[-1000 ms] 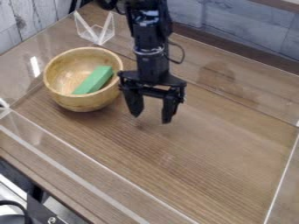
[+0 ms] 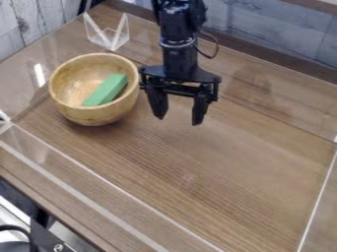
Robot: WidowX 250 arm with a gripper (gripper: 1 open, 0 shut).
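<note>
My black gripper (image 2: 178,103) stands open over the wooden table at the centre, its two fingers pointing down and apart, with nothing seen between them. To its left sits a wooden bowl (image 2: 74,96) holding a green block (image 2: 105,91), clear of my fingers.
The table (image 2: 218,182) is bare to the right and in the foreground. White plastic pieces (image 2: 108,34) stand at the back left. Dark cables lie at the lower left corner, off the table's edge.
The gripper has moved slightly up and to the right in the view. The bowl and green block have stayed put.
</note>
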